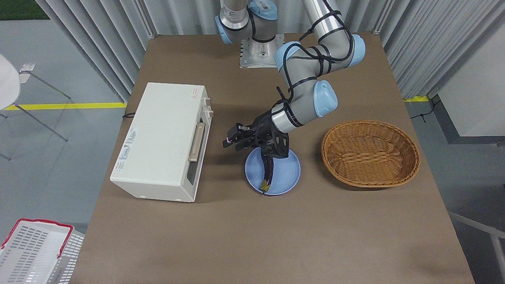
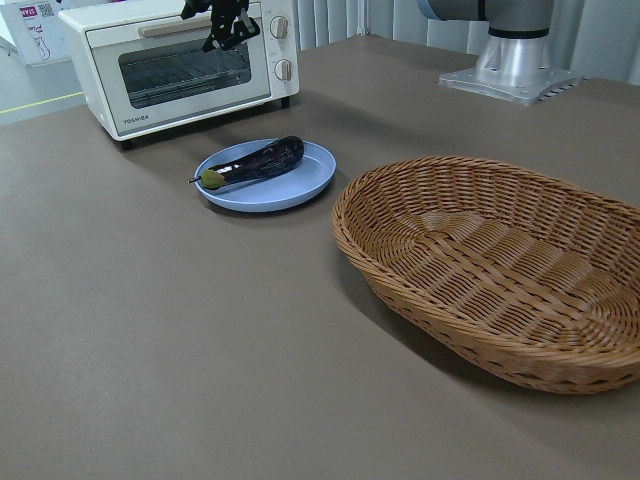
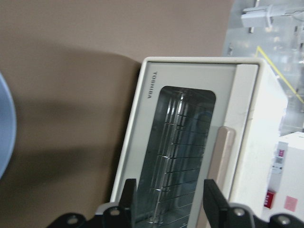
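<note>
My black gripper is open, fingers wide apart, facing the front of a white Toshiba toaster oven (image 1: 157, 139), whose door is shut and has a handle (image 3: 220, 156). In the front view the gripper hangs between the oven and a blue plate (image 1: 286, 176), above the plate's back part. A dark eggplant (image 1: 266, 173) lies on the plate. In the wrist view only the plate's edge (image 3: 5, 124) shows at the left.
A wicker basket (image 1: 370, 154) sits to the right of the plate. The front of the brown table (image 1: 265, 236) is bare. My own arm (image 1: 251, 23) stands at the back edge.
</note>
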